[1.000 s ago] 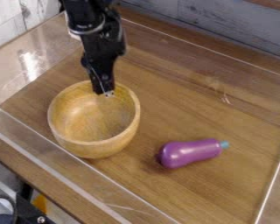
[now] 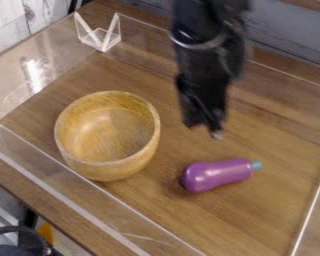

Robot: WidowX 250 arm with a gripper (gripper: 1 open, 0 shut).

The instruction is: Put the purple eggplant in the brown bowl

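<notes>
The purple eggplant (image 2: 218, 174) lies on the wooden table, right of the bowl, its blue-green stem end pointing right. To its left stands the brown bowl (image 2: 67, 146), a round wooden one that looks empty inside. My gripper (image 2: 203, 120) hangs above the table, up and slightly left of the eggplant and to the right of the bowl's rim. Motion blurs the dark fingers; they are open with nothing visible between them. A clear space separates them from the eggplant.
A clear plastic holder (image 2: 101, 36) stands at the back left. Cables (image 2: 27, 238) lie beyond the table's edge at the lower left. Bare wood is free around the eggplant and on the right side.
My gripper has swung right and toward the camera, from above the bowl's far rim to above the table near the eggplant. Eggplant and bowl have stayed put.
</notes>
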